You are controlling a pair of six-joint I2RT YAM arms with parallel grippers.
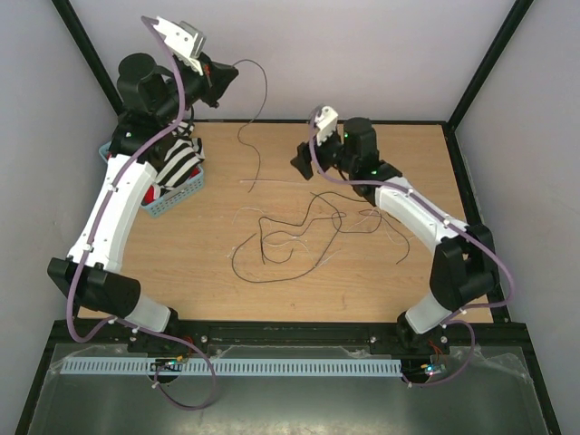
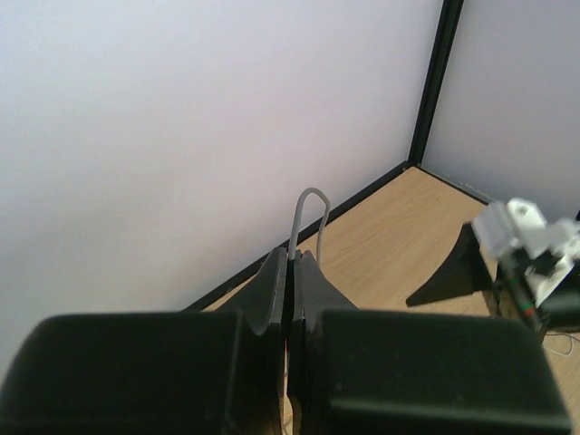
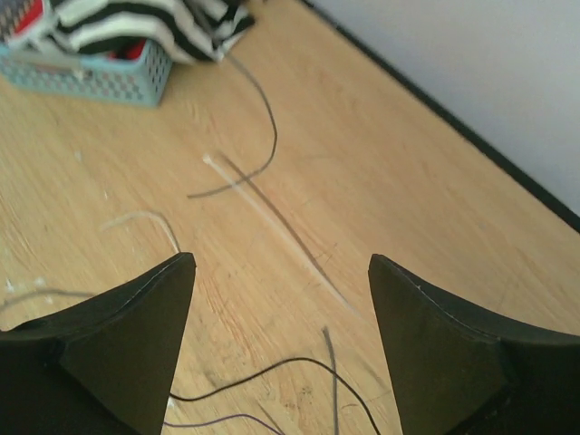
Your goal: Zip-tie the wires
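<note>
My left gripper [image 1: 227,74] is raised high at the back left, shut on a thin grey wire [image 2: 296,222] that arcs out of its fingertips and hangs down toward the table. My right gripper [image 1: 304,156] is lower, near the back middle, open with nothing between its fingers. Below it lie loose wires [image 1: 288,279], dark and pale, tangled across the middle of the wooden table [image 1: 181,263]; several also show in the right wrist view, along with the lower end of the hanging wire [image 3: 272,136]. I can make out a pale zip tie on the table.
A light blue basket [image 1: 172,198] with striped cloth and red items stands at the back left, partly under my left arm. Walls and a dark frame edge bound the table at back and sides. The front left of the table is clear.
</note>
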